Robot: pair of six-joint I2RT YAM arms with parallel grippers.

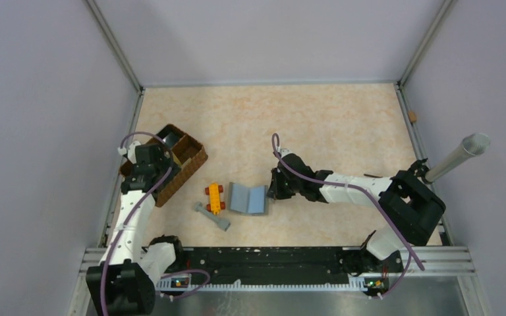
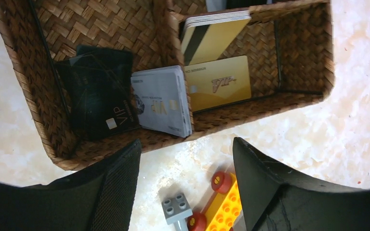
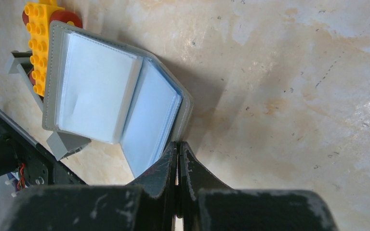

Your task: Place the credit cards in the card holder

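The open card holder (image 1: pixel 240 197), grey with clear sleeves (image 3: pixel 96 86), lies centre-front on the table. My right gripper is shut at its lower right edge, with no card visible in it. My left gripper stands open above the wicker basket (image 1: pixel 191 158), nothing between its fingers. In the left wrist view the basket's compartments hold black cards (image 2: pixel 94 96), silver cards (image 2: pixel 159 101), a gold card (image 2: pixel 221 82) and a stack of gold cards (image 2: pixel 212 33).
A yellow toy brick car (image 1: pixel 215 197) and a grey brick piece (image 1: pixel 214 217) lie between basket and holder. The back and right of the table (image 1: pixel 316 112) are mostly clear.
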